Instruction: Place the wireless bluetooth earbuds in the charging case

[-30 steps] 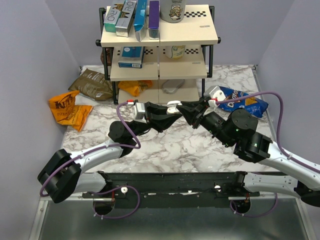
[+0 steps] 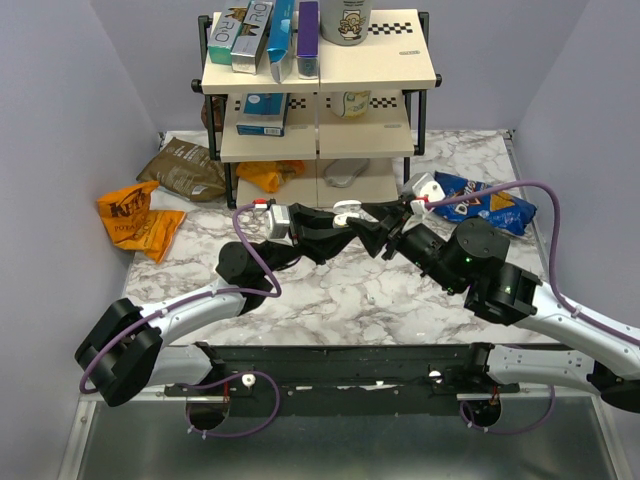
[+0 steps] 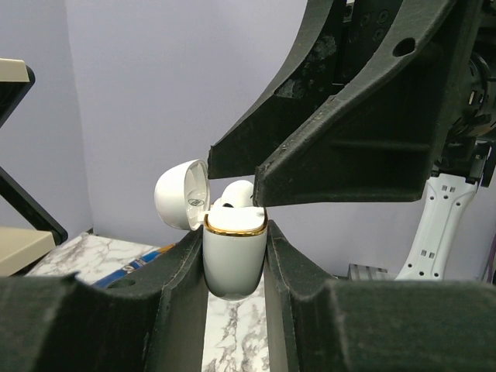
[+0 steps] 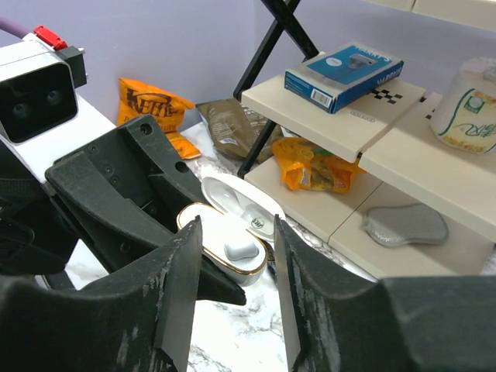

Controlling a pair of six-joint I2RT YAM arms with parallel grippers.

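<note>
The white charging case [image 3: 234,260] with a gold rim is gripped upright by my left gripper [image 2: 335,232], and its lid [image 3: 182,195] stands raised. A white earbud [image 4: 242,247] sits low in one side of the case, its rounded top showing just above the rim. My right gripper is open around the earbud, with fingers [image 4: 182,267] apart on either side of the case opening. In the left wrist view, the right fingertips [image 3: 263,182] hover just above the earbud. The other socket of the case is partly hidden.
A shelf [image 2: 270,145] with boxes [image 2: 262,114] stands at the back. Orange bags [image 2: 140,220] lie at the left and a blue bag [image 2: 485,205] at the back right. The marble table [image 2: 330,310] below the grippers is clear.
Earlier the right gripper was more nearly shut. Now its fingers are spread and lower, and the earbud sits deep in the case. The left gripper has not moved.
</note>
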